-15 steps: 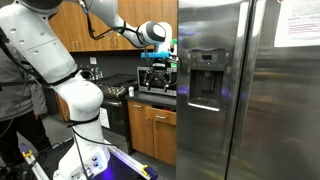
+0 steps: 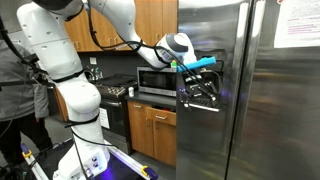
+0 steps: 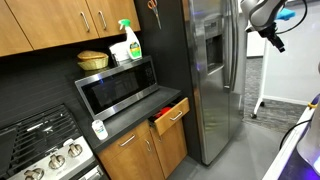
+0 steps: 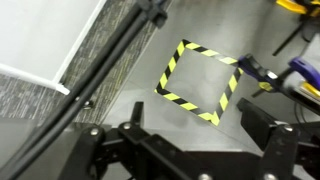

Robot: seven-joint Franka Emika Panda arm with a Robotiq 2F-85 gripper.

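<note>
My gripper stands open in the wrist view, a wide gap between its two dark fingers and nothing held there. Below it is grey floor with a square of yellow-and-black tape (image 4: 203,111). In exterior view 1 the gripper (image 2: 200,102) hangs in front of the steel fridge (image 2: 203,145), overlapping its dispenser; how far apart they are cannot be judged. The arm reaches in at the top right of exterior view 2, with the gripper (image 3: 272,42) clear of the counter.
A pulled-out drawer (image 3: 173,117) with something red inside juts from the cabinets. On the counter are a microwave (image 3: 115,92) and a white cup (image 3: 99,129). A spray bottle (image 3: 132,42) and basket (image 3: 93,61) sit above. Floor by the fridge is open.
The arm has swung right over the last second. My gripper went from in front of the microwave and counter to in front of the fridge, and sits lower.
</note>
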